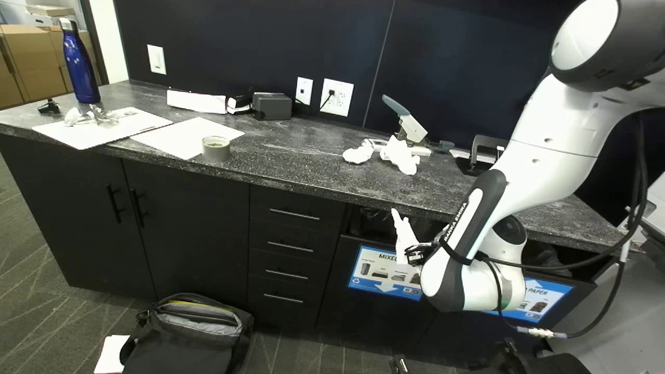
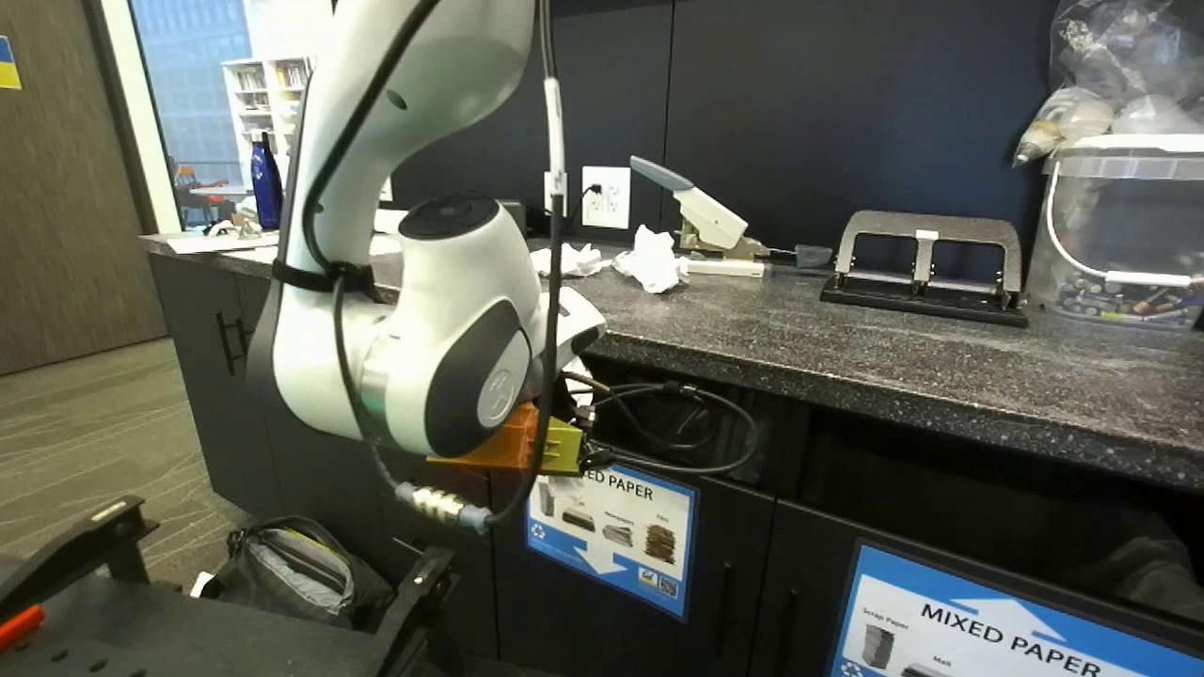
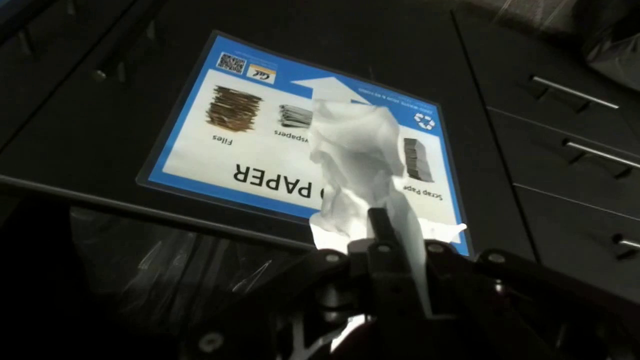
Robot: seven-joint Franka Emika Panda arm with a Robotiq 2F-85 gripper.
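Note:
A crumpled white paper (image 3: 354,150) is pinched by my gripper, whose fingers are shut on it. In exterior view 1 this paper (image 1: 403,236) points upward from the gripper (image 1: 416,251), in front of the counter's lower front. The wrist view shows the paper covering part of a blue-and-white mixed paper sign (image 3: 264,162). The dark bin opening (image 1: 380,223) lies above that sign and below the countertop. In exterior view 2 my arm hides most of the held paper.
Two crumpled papers (image 1: 399,156) lie on the countertop (image 1: 299,146) near a stapler (image 1: 408,128). A hole punch (image 2: 926,265) and a clear bucket (image 2: 1117,237) stand to the right. A bag (image 1: 187,336) is on the floor. A looped cable (image 2: 722,434) hangs beside the gripper.

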